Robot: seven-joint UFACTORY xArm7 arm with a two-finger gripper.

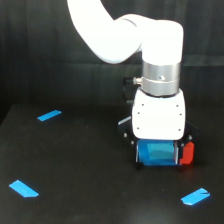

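My gripper [159,160] hangs low at the right of the table, pointing down. Its thin dark fingers look spread apart, though they are hard to make out against the dark background. A flat-looking blue patch [156,152] shows between them. A red block [187,154] is at the right finger, which partly covers it. Whether finger and block touch, I cannot tell. The white wrist hides whatever is directly behind it.
Blue strips of tape mark the black table: one at the back left [49,115], one at the front left [24,188], one at the front right [195,197]. The left and middle of the table are otherwise clear.
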